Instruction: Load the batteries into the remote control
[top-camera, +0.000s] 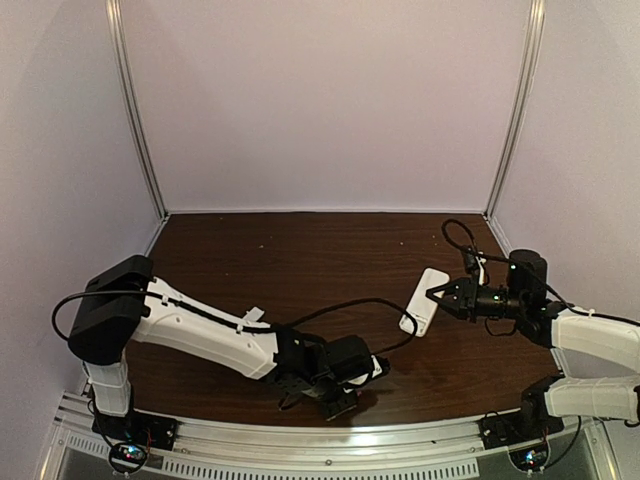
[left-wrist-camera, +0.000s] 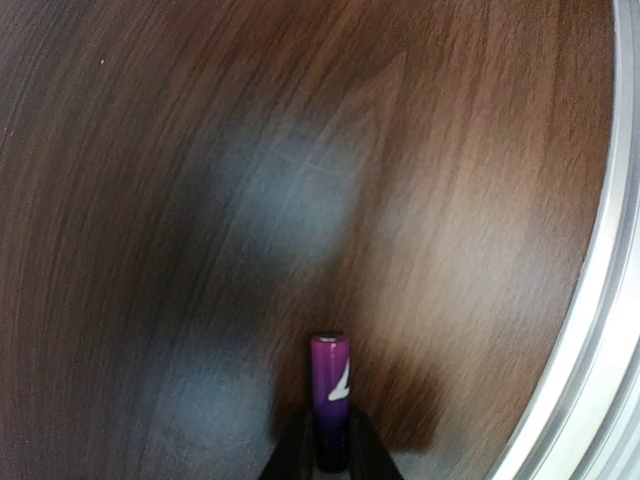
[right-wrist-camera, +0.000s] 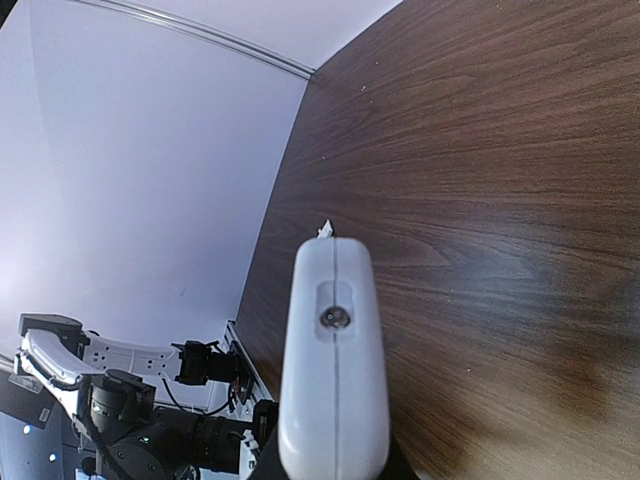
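The white remote (top-camera: 422, 306) is held by my right gripper (top-camera: 436, 294) at the right of the table; in the right wrist view it (right-wrist-camera: 333, 380) fills the lower middle, end-on, with a small infrared emitter in its end. My left gripper is shut on a purple battery (left-wrist-camera: 330, 385) above the dark wood near the front metal edge. In the top view the left arm's body hides that battery. A small white piece (top-camera: 254, 315), perhaps the battery cover, lies left of centre, partly behind the left arm.
The back of the wooden table (top-camera: 300, 250) is clear. A metal rail (top-camera: 330, 435) runs along the front edge, close to the left gripper. Side walls enclose the workspace.
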